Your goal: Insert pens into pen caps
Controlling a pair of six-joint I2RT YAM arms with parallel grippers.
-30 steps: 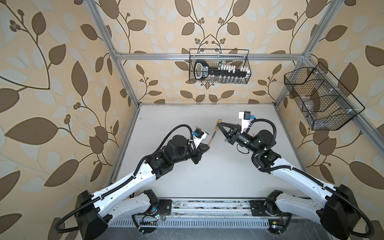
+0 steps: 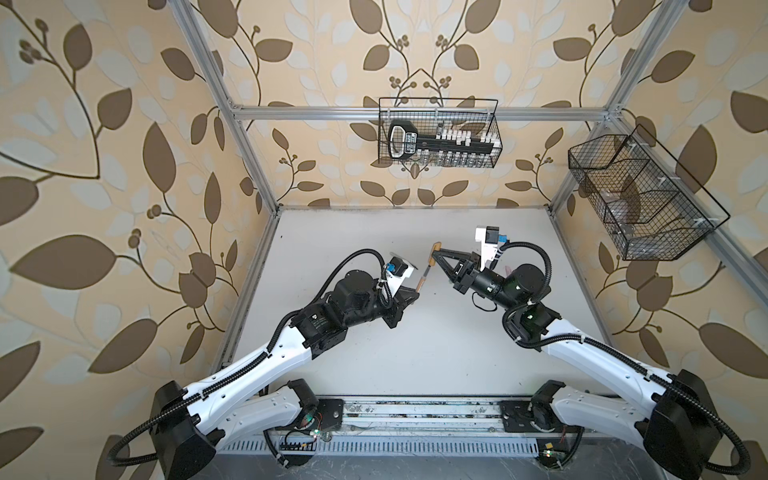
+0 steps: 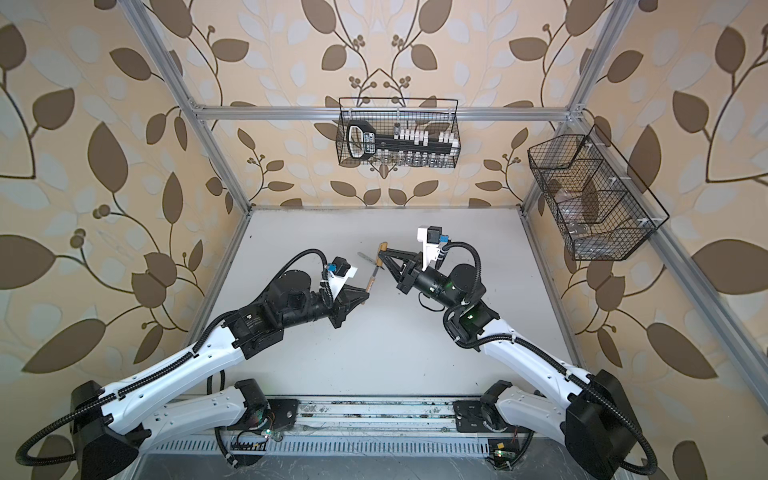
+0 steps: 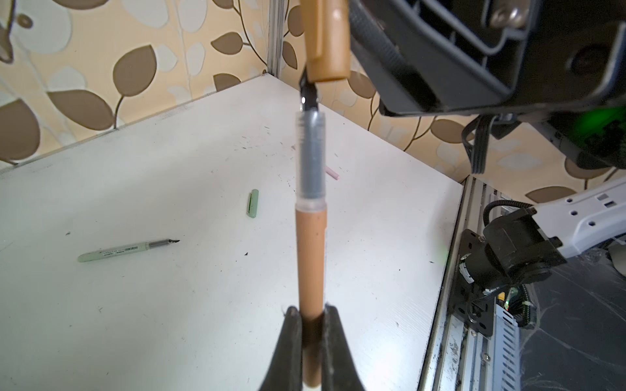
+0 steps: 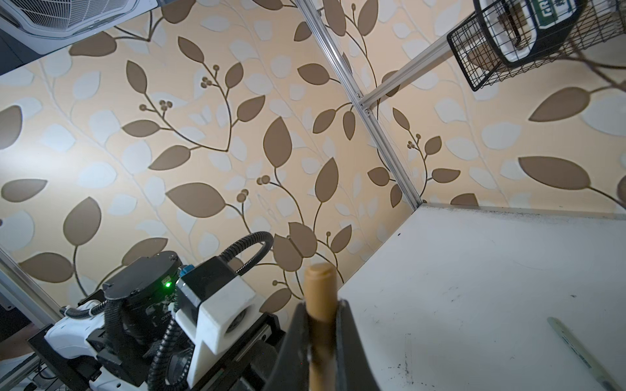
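An orange pen point(image 4: 310, 254) stands upright in the left wrist view, gripped by my left gripper, nib upward. Just above it, its orange cap point(image 4: 327, 39) is held by my right gripper, which is shut on it. The nib meets the cap's lower end or lies just under it; I cannot tell whether it has entered. In the top left view the two grippers face each other over the middle of the table point(image 2: 336, 232).
A green pen point(image 4: 117, 252), a green cap point(image 4: 252, 203) and a pink item point(image 4: 331, 173) lie on the table. Wire baskets point(image 2: 438, 160) hang on the back and right walls. The front of the table is clear.
My right gripper, with the cap, has shifted slightly left and frontward, toward the pen. The left arm looks unmoved.
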